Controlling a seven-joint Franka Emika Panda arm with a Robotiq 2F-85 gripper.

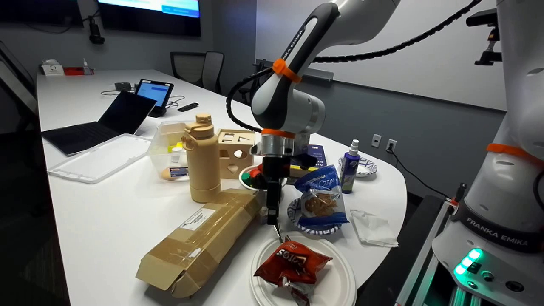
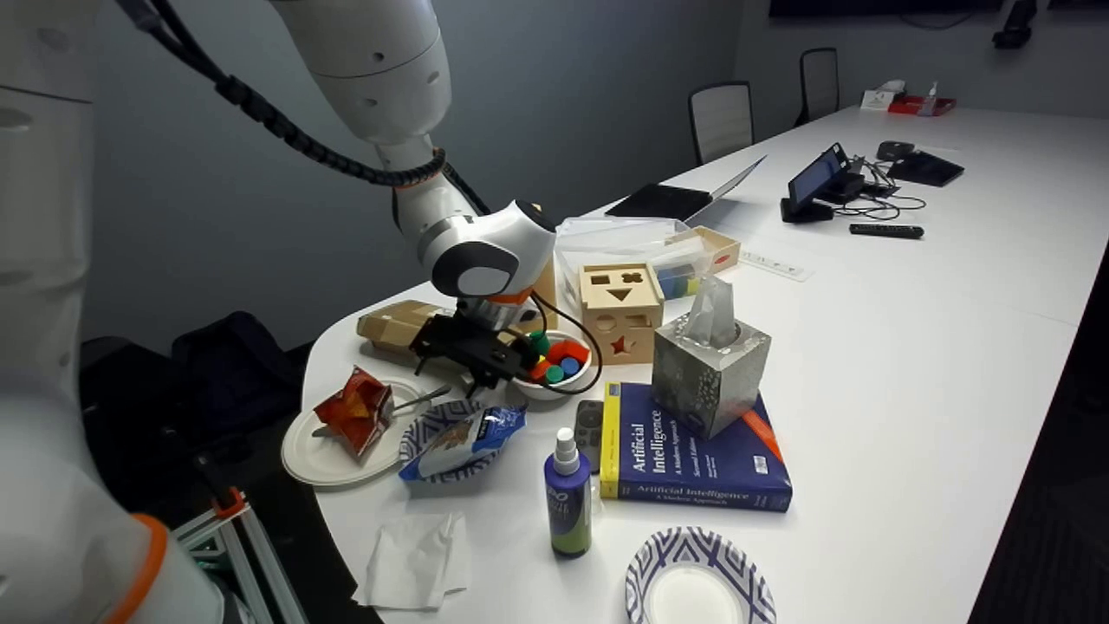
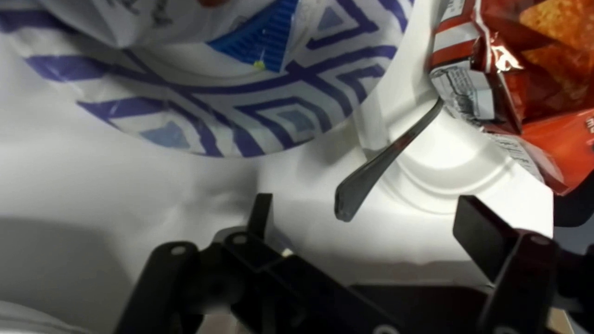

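My gripper is open, its two black fingers spread wide in the wrist view with nothing held between them. A dark metal utensil handle point(image 3: 370, 178) juts from the white plate point(image 3: 440, 192) toward the gap between the fingertips; its other end is hidden under the red chip bag point(image 3: 548, 61). In exterior view 1 the gripper point(image 1: 273, 216) hangs low beside the plate, close to the handle point(image 1: 278, 232). The chip bag point(image 1: 293, 262) lies on the plate point(image 1: 339, 270). Whether a fingertip touches the handle I cannot tell.
A blue snack bag point(image 1: 321, 196) rests on a patterned bowl point(image 1: 326, 232) beside the gripper. A long cardboard box point(image 1: 204, 239) lies on the other side. Behind stand a tan bottle point(image 1: 204, 163), a bowl of coloured blocks point(image 2: 551, 390) and a spray bottle point(image 1: 349, 168).
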